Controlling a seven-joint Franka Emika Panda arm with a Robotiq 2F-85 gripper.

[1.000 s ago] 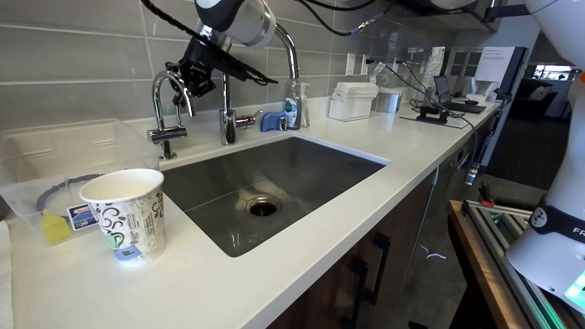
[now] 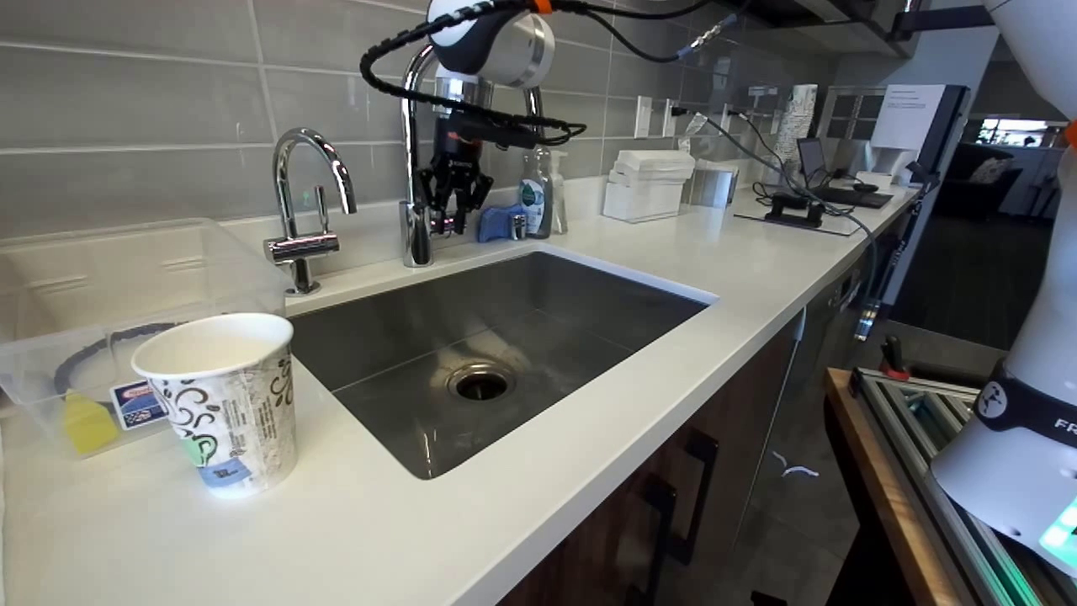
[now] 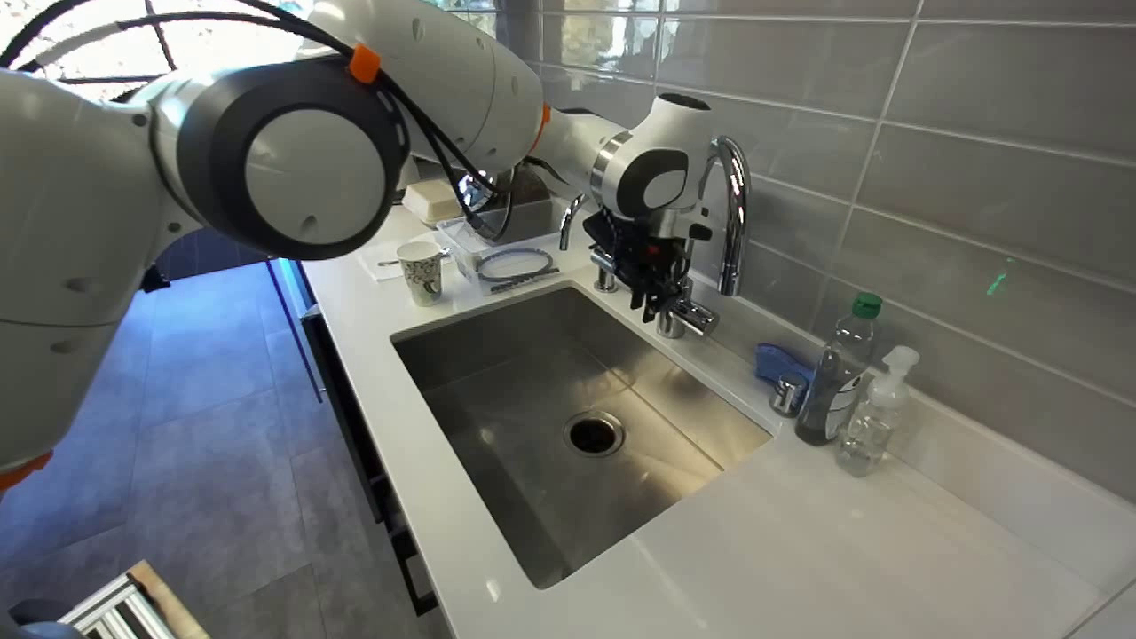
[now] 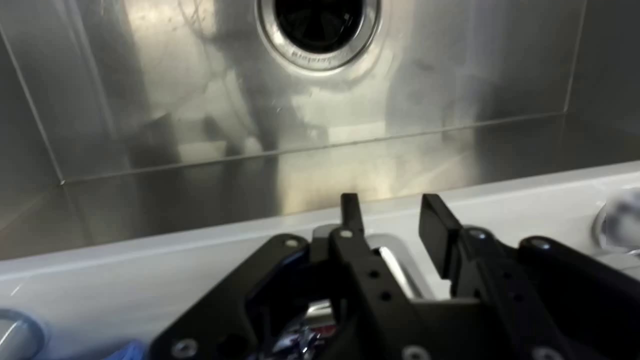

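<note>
My gripper (image 2: pixel 457 224) hangs beside the tall chrome faucet (image 2: pixel 413 172) at the back edge of the sink (image 3: pixel 500 437). In exterior view 2 the black gripper (image 3: pixel 647 309) points down, close to the faucet's side handle (image 3: pixel 694 316). The wrist view has the gripper with its two fingers apart. A rounded shiny metal piece (image 4: pixel 396 264) shows in the gap, lower down; whether a finger touches it I cannot tell. Most of the faucet is hidden behind the fingers in that view.
A smaller chrome tap (image 2: pixel 293 242) stands to the left, near a patterned paper cup (image 2: pixel 237 424) and a clear bin (image 2: pixel 91 338). Past the faucet are a blue sponge (image 3: pixel 783 364), a soap bottle (image 3: pixel 841 373) and a pump bottle (image 3: pixel 879 415). The sink basin is empty.
The gripper has moved right and down, from above the small tap to beside the tall faucet. It has turned from slanted to pointing downward and now covers the faucet's side handle.
</note>
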